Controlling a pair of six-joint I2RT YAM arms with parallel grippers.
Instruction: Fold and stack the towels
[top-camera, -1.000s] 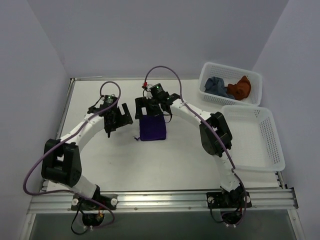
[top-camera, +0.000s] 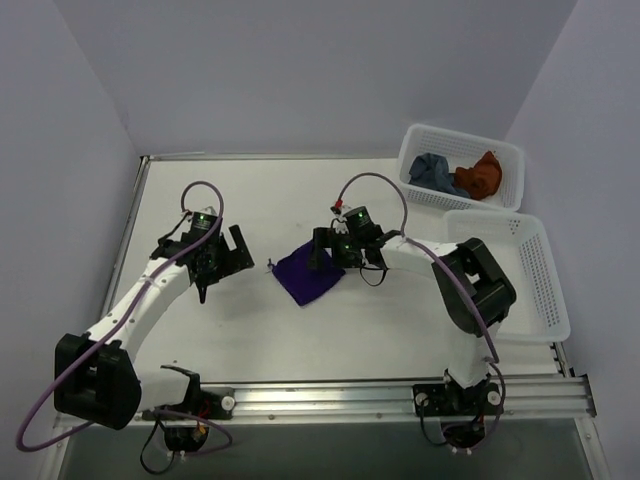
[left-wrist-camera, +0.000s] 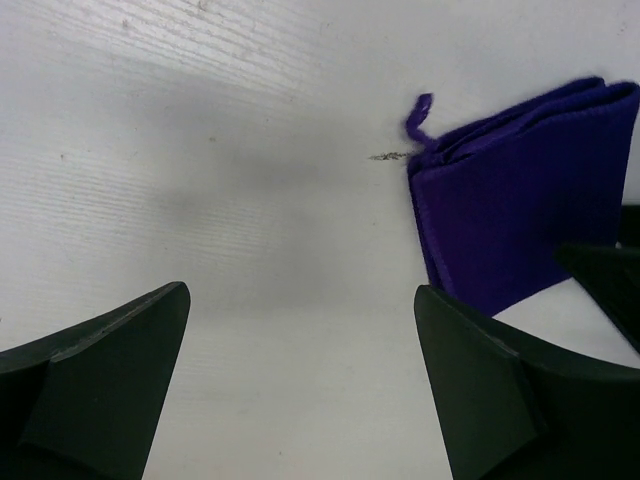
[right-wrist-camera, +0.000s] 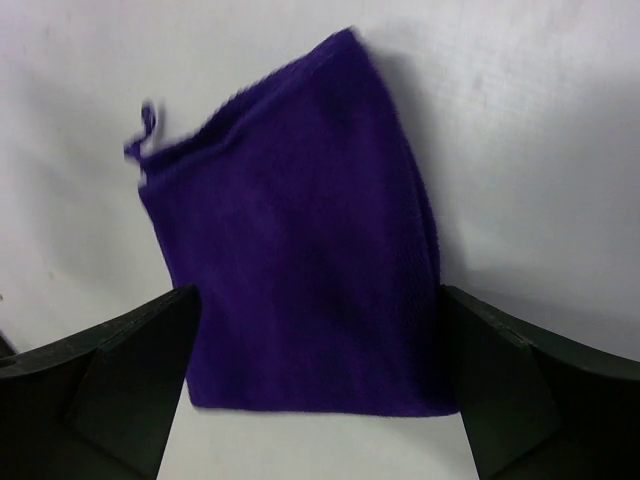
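A folded purple towel (top-camera: 300, 275) lies at the middle of the white table, now set diagonally, a small loop at its left corner. My right gripper (top-camera: 322, 242) is down at the towel's upper right part; in the right wrist view its open fingers straddle the cloth (right-wrist-camera: 300, 280), the right finger against the folded edge. My left gripper (top-camera: 230, 247) stands open to the left of the towel, nothing between its fingers; in the left wrist view the towel (left-wrist-camera: 510, 200) lies off to its right.
A white basket (top-camera: 420, 140) at the back right holds a blue-grey towel (top-camera: 432, 174) and a rust towel (top-camera: 480, 178). An empty white basket (top-camera: 540, 270) sits at the right edge. The table's left and front parts are clear.
My right gripper came down and rightward onto the towel, which has turned from square to diagonal and shifted slightly toward the front. My left arm drew back to the left.
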